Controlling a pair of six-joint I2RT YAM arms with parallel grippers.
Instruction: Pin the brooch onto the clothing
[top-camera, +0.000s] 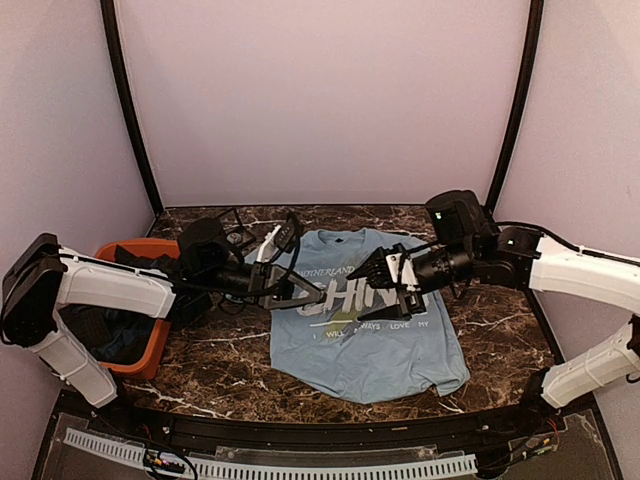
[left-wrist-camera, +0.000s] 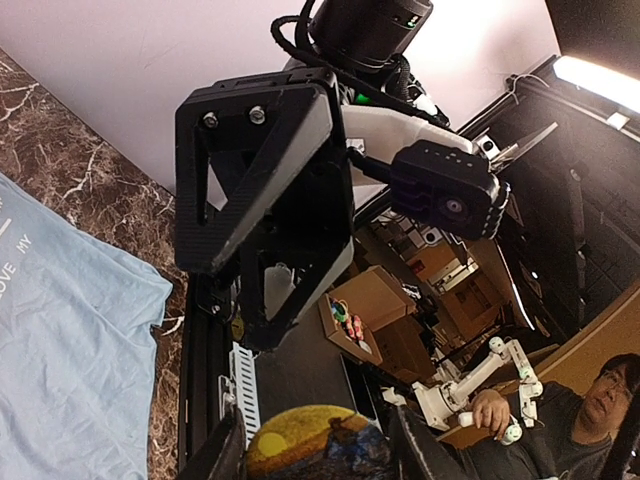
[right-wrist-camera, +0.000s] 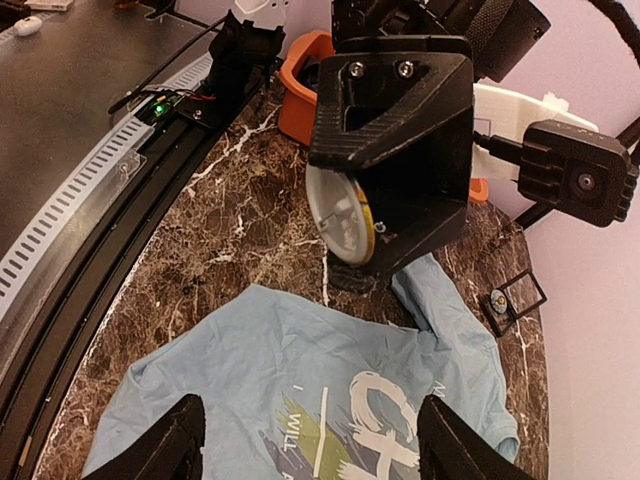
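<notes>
A light blue T-shirt (top-camera: 370, 360) printed with CHINA lies spread on the dark marble table. Above its middle, my left gripper (top-camera: 305, 293) is shut on a round brooch (left-wrist-camera: 315, 445), a yellow and dark face in the left wrist view, a pale rim in the right wrist view (right-wrist-camera: 340, 215). My right gripper (top-camera: 375, 295) faces it from the right, a short gap away, its fingers (right-wrist-camera: 170, 445) apart with nothing between them. The shirt's middle print is partly hidden under the grippers.
An orange bin (top-camera: 150, 355) of dark cloth stands at the left. Marble (top-camera: 210, 380) surrounds the shirt, with a small black frame on it behind the left gripper, a rail along the front edge and walls at the back and sides. A person sits beyond the table in the left wrist view.
</notes>
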